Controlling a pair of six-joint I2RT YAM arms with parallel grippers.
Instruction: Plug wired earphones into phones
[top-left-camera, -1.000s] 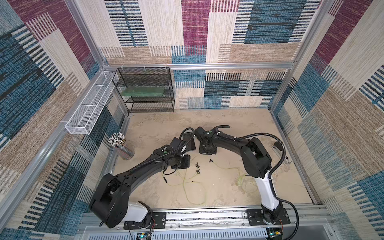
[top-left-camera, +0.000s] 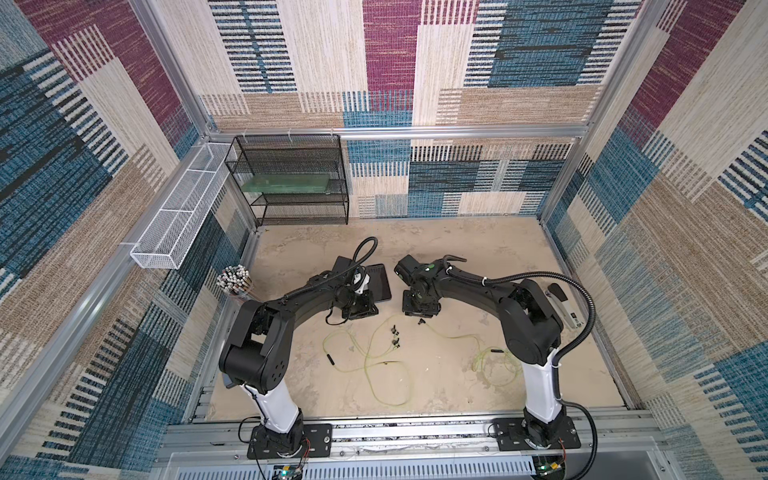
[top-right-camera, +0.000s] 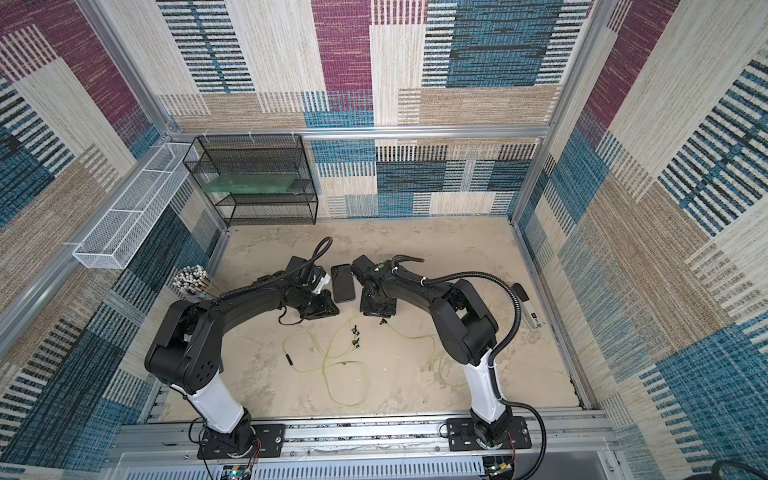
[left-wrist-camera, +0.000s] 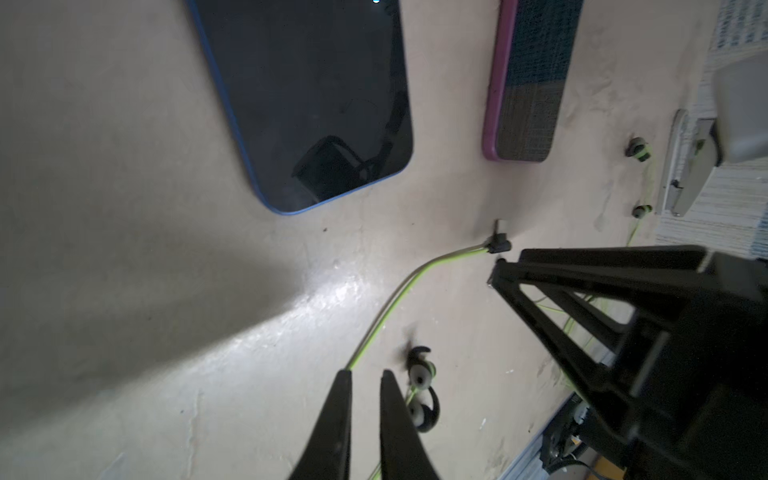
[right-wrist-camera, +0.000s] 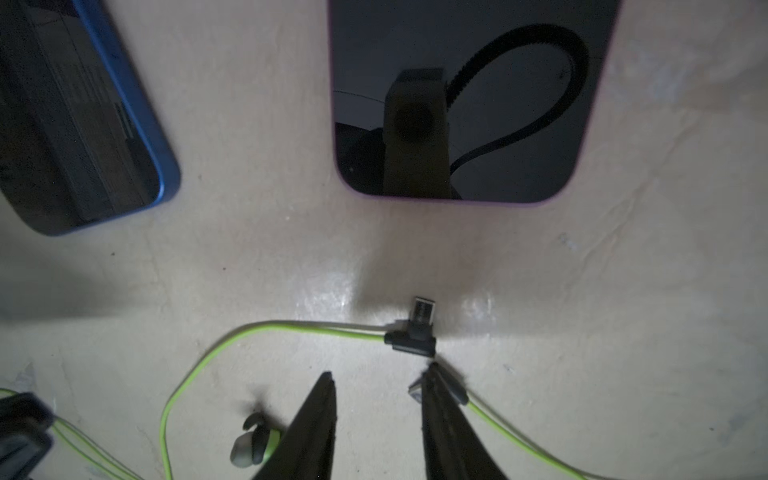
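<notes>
The blue-edged phone (left-wrist-camera: 312, 96) and the purple-edged phone (right-wrist-camera: 472, 112) lie face up, side by side. In front of the purple one, a black angled plug (right-wrist-camera: 412, 344) on a green cable (right-wrist-camera: 272, 324) lies with its metal tip toward that phone. A second black plug (right-wrist-camera: 452, 384), its green cable running off to the lower right, is just beside it. My right gripper is open above the table, its right fingertip overlapping the second plug in view; contact cannot be told. My left gripper is shut, nothing visibly held, with the green cable passing behind its left fingertip.
Loose earbuds (left-wrist-camera: 420, 384) and green cables (top-left-camera: 368, 360) spread over the front table. My two grippers are close together. At the right edge lies a stapler (top-left-camera: 564, 304); a cup of sticks (top-left-camera: 236, 284) stands at the left, near a wire rack (top-left-camera: 292, 180).
The left gripper has moved a little farther back, toward the phone area. The right gripper has shifted slightly forward toward the plugs. Both phones and cables look largely unmoved.
</notes>
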